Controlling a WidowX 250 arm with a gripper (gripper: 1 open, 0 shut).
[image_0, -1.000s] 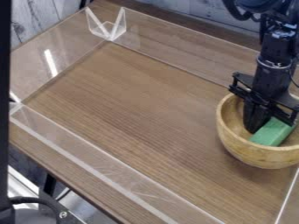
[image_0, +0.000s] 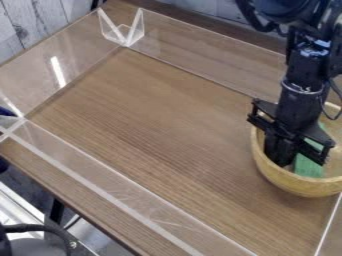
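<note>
A wooden bowl (image_0: 298, 182) sits at the right side of the table, with a green object (image_0: 311, 157) inside it. My black gripper (image_0: 281, 149) reaches down from above into the bowl, over its left part and beside the green object. The fingertips are dark and overlap the bowl's interior, so whether anything is between them cannot be seen.
The wooden table top (image_0: 134, 120) is clear across the middle and left. Clear plastic pieces stand at the back left and along the left edge. A dark cable (image_0: 34, 228) shows at the lower left.
My gripper has moved a little to the left while the bowl has stayed about where it was, and the gripper now reaches lower over the bowl's left part.
</note>
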